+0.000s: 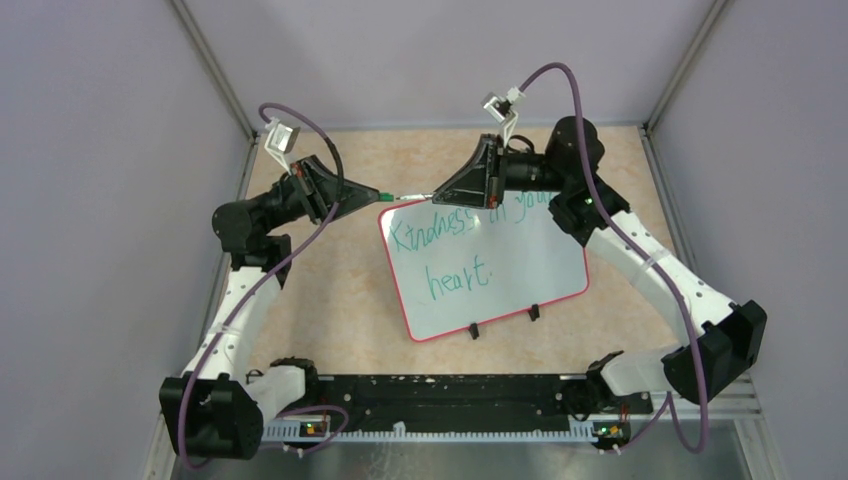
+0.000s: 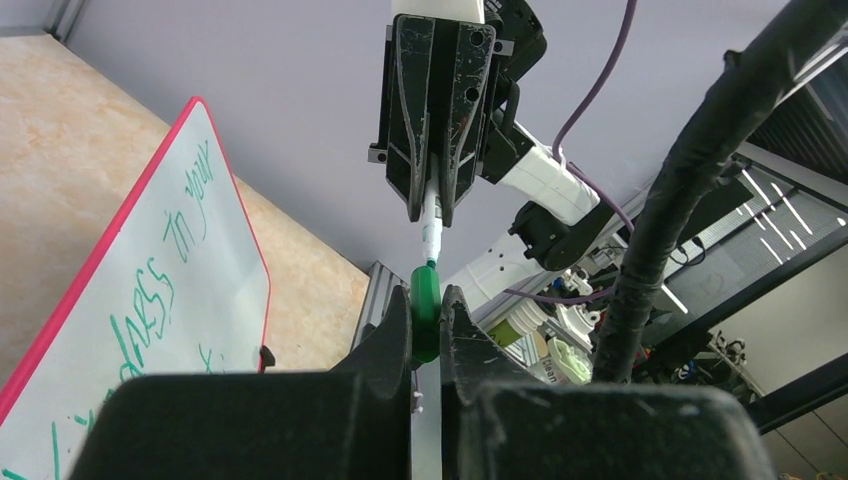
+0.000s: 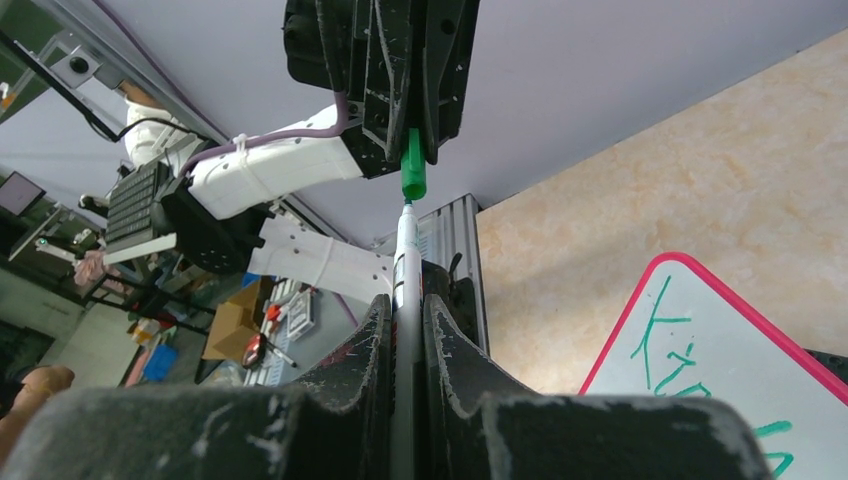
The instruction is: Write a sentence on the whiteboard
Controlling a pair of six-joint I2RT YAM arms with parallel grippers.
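Note:
Both grippers face each other above the upper left corner of the whiteboard [image 1: 500, 280]. Green handwriting on the board reads "Kindness in your heart." in two lines, partly covered by the right gripper in the top view. My left gripper [image 1: 376, 196] is shut on a green marker cap [image 2: 426, 312]. My right gripper [image 1: 436, 198] is shut on the white marker [image 3: 407, 265], whose tip points at the cap's mouth. The tip [image 3: 407, 208] meets or nearly meets the cap; whether it is inside is hard to tell, and the cap is not over the marker's body.
Small black clips [image 1: 474, 330] hold the board's lower edge. The beige tabletop [image 1: 330, 300] is clear left of the board. Purple cables [image 1: 575, 90] loop over both arms. Grey walls [image 1: 110, 180] close in the sides.

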